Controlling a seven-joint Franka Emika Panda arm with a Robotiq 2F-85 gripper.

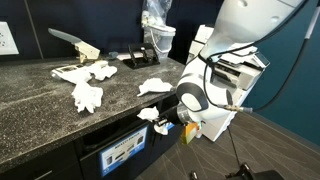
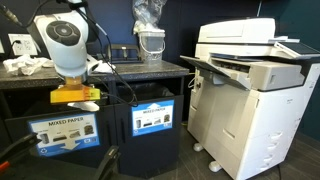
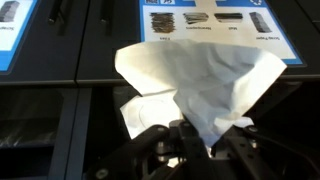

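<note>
A crumpled white sheet of paper (image 3: 205, 85) fills the middle of the wrist view, its lower end pinched by my gripper. The dark fingers are shut on it, and the paper partly hides their tips. In exterior view 1 the held paper (image 1: 148, 113) shows as white patches beside the gripper, in front of the dark cabinet and below the counter's edge. From exterior view 2, a bit of the white paper (image 2: 86, 106) shows under the orange part of the arm; the fingers are hard to make out there.
More crumpled papers (image 1: 87, 97) lie on the speckled counter (image 1: 40, 115), near a paper cutter (image 1: 75, 43) and a bucket (image 1: 158, 38). Blue-and-white signs (image 2: 153, 117) mark the cabinet fronts. A large printer (image 2: 250, 90) stands at right, with open floor before it.
</note>
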